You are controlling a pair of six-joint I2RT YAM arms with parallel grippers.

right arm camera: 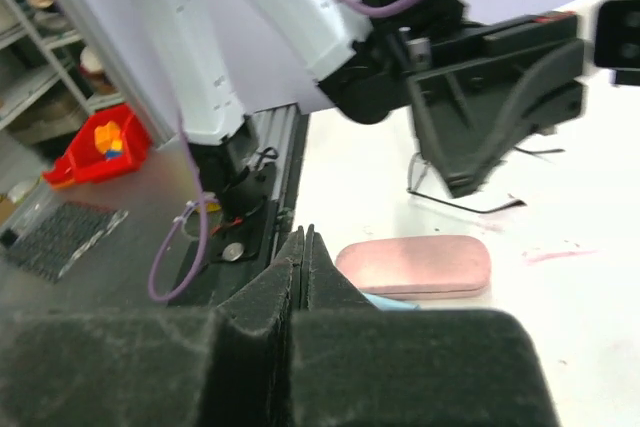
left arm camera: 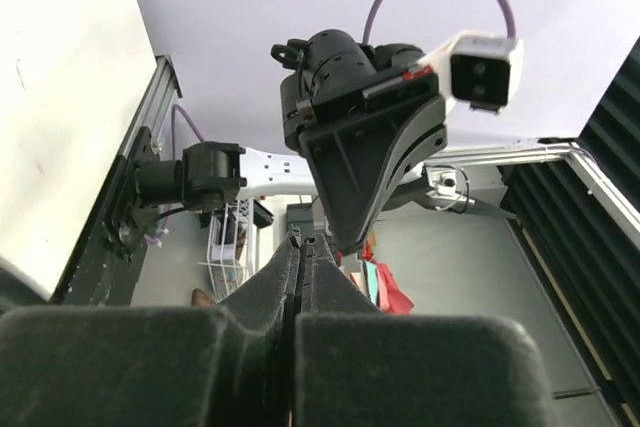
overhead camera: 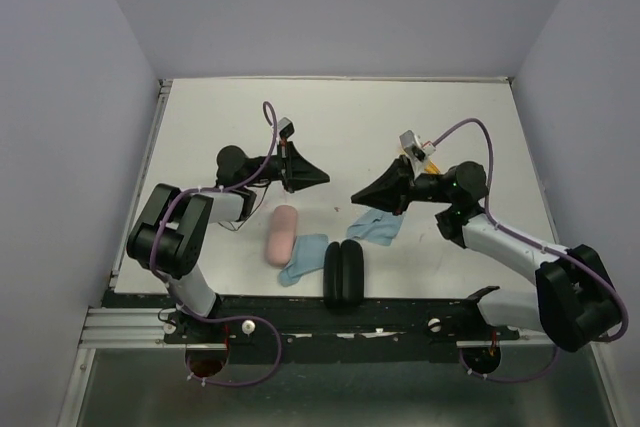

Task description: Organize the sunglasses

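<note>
A black glasses case (overhead camera: 352,272) shows at the table's front edge in the top view, its two long halves side by side, outer sides up. Behind it, clear of the case, my left gripper (overhead camera: 326,178) points right and my right gripper (overhead camera: 355,199) points left. Both are shut, with nothing showing between their fingers. A pink case (overhead camera: 282,235) rests left of the black one, also visible as a pink case (right arm camera: 415,267) in the right wrist view. Thin black frames, apparently glasses (right arm camera: 470,208), lie beyond it, partly hidden by the left arm.
One blue cloth (overhead camera: 304,259) lies between the two cases; another blue cloth (overhead camera: 377,226) sits below my right gripper. Something yellow-orange (overhead camera: 431,165) is partly hidden behind the right arm. The back of the white table (overhead camera: 340,107) is bare.
</note>
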